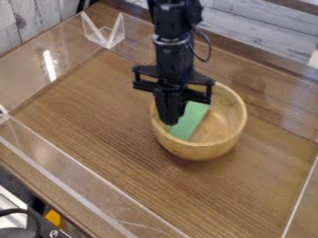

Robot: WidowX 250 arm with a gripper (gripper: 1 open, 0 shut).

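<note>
A tan bowl (218, 139) sits on the wooden table at centre right, with a green object (189, 119) lying inside it. The dark gripper (166, 100) hangs over the bowl's left side and rim, partly hiding it. Whether its fingers are open or shut, or touch anything, is hard to make out.
The wooden table (87, 139) is mostly clear at left and front. A small white wire-like item (106, 33) stands at the back left. A wall runs along the back. A small yellow item (52, 218) shows beyond the front left edge.
</note>
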